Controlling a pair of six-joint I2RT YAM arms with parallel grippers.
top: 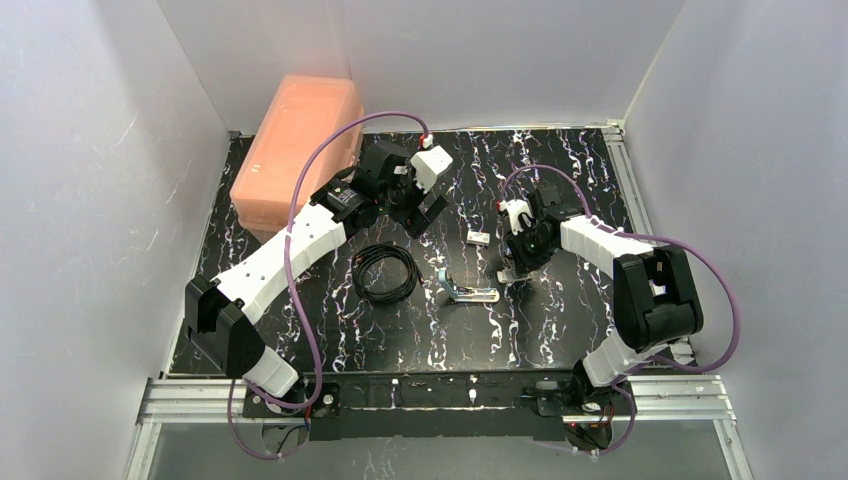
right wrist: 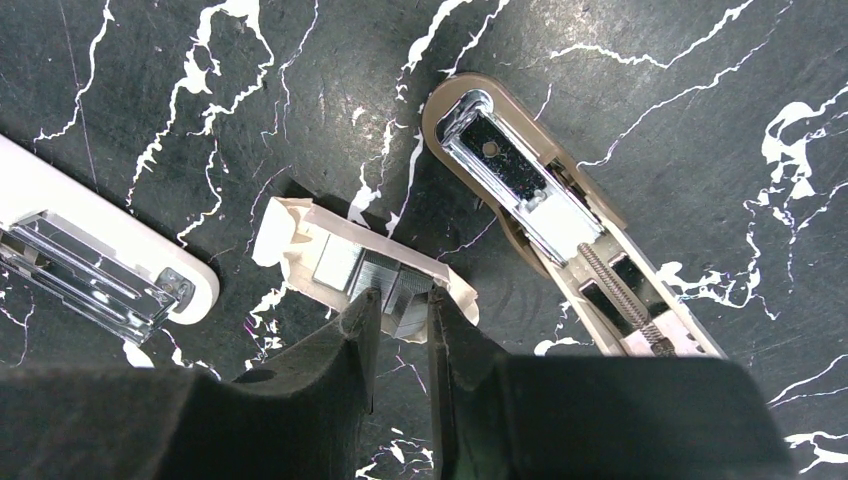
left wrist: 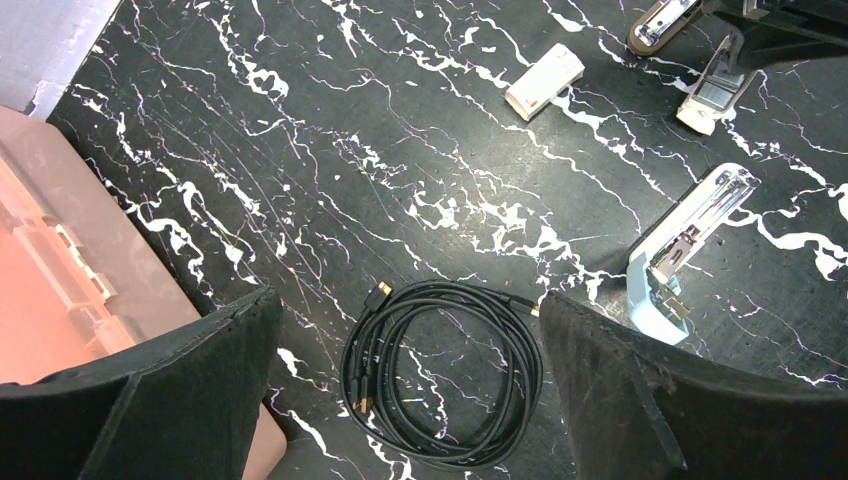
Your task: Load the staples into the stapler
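Note:
In the right wrist view, a small torn cream box point(right wrist: 330, 225) lies on the table, open upward, with blocks of grey staples point(right wrist: 372, 275) inside. My right gripper reaches into its right end, fingers part open on either side of a staple block; whether they touch it I cannot tell. The white and light-blue stapler point(left wrist: 690, 220) lies opened with its staple channel bare. A brown stapler point(right wrist: 520, 170), also opened, rests right of the box. My left gripper stands open and empty above the table.
A coiled black cable point(left wrist: 520, 375) lies below the left gripper. One closed white box point(left wrist: 545, 80) sits farther back, left of the staple box. A large orange bin point(top: 300, 140) takes up the back left. The front right table is clear.

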